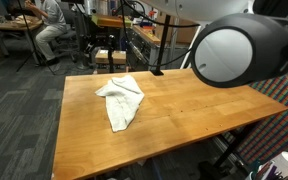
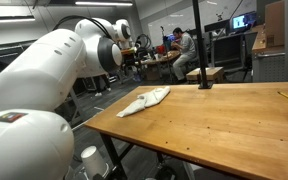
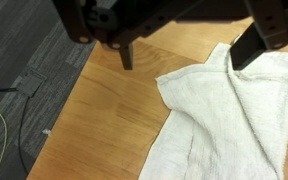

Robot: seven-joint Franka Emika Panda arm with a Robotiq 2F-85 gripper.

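A white cloth (image 1: 122,99) lies crumpled on the wooden table (image 1: 174,115), toward its far left part. From the other side, the same cloth (image 2: 144,101) shows as a low, flat heap near the table's edge. My gripper is open above the table in the wrist view, its fingers wide apart with nothing held. One finger (image 3: 249,46) overlaps the cloth (image 3: 224,120) in this view; the other finger (image 3: 125,52) is over bare wood. The height of the fingers above the cloth is hard to tell.
Most of the tabletop (image 2: 214,120) is bare. Beyond the table's edge lies grey carpet (image 3: 29,60) with some cables. A person (image 2: 186,50) sits in the background, away from the table. A white cylindrical object (image 1: 282,167) stands off the table's near right corner.
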